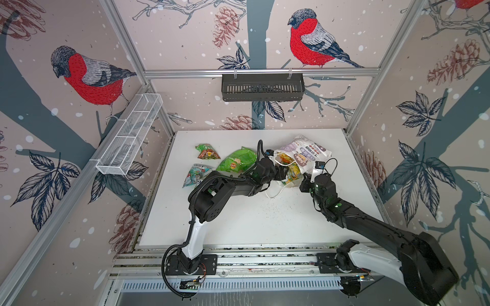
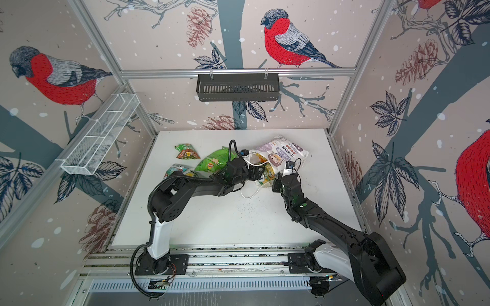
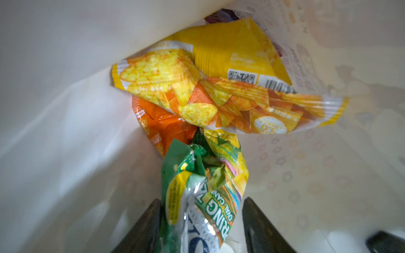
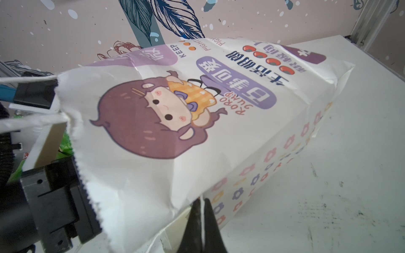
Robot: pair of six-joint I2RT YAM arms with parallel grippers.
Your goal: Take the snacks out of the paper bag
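The white paper bag [image 4: 270, 105], with a cartoon girl on its side, lies on its side at the table's back right, mouth facing left. My left gripper is at the mouth, fingers open, with a green and yellow packet [image 3: 219, 210] lying between its fingers. Deeper inside lie a yellow chip packet [image 3: 168, 80] and an orange packet [image 3: 160, 122]. At the bag's lower mouth edge, my right gripper is shut, a thin white strip of the paper showing between its fingers.
Taken-out snacks lie left of the bag: a big green packet [image 1: 237, 159], a small red-green one [image 1: 207, 151] and a teal one [image 1: 196, 174]. White cord handles [image 1: 279, 190] hang by the bag mouth. The table's front [image 1: 265, 224] is clear.
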